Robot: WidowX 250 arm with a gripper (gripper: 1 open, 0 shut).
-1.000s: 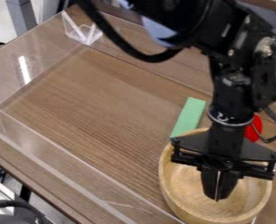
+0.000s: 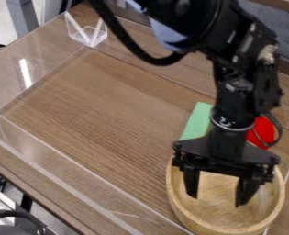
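My gripper (image 2: 219, 184) is open, its two fingers pointing down over the inside of a round wooden bowl (image 2: 208, 219) at the lower right, with nothing visible between them. A green object (image 2: 198, 122) and a red object (image 2: 265, 133) lie behind the bowl, both partly hidden by the arm.
The wooden table (image 2: 85, 110) is clear on the left and in the middle. A transparent plastic piece (image 2: 88, 29) stands at the top left. Black cables (image 2: 12, 216) lie at the bottom left corner, beyond the table's edge.
My gripper has opened since a second ago, when its fingertips were close together in the bowl, and has since risen slightly.
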